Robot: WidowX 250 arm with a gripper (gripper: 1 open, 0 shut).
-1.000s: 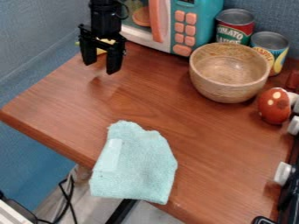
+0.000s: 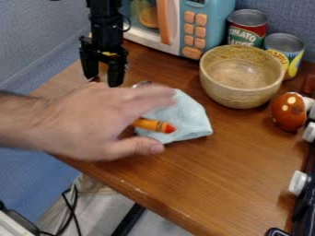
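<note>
My black gripper (image 2: pixel 103 61) hangs at the upper left beside the toy microwave, its fingers pointing down over the table; whether anything is between them is unclear. A human hand (image 2: pixel 92 120) reaches in from the left, over a light blue cloth (image 2: pixel 187 120) in the middle of the table. An orange, crayon-like object (image 2: pixel 157 125) with a red tip shows under the fingers, on the cloth.
A wooden bowl (image 2: pixel 240 83), two cans (image 2: pixel 246 29) and a toy microwave (image 2: pixel 191 28) stand at the back. A red spotted egg-shaped object (image 2: pixel 288 111) sits at the right. The front of the wooden table (image 2: pixel 209 184) is clear.
A hand has entered from the left. The cloth has moved up toward the middle, and the orange object now shows on it.
</note>
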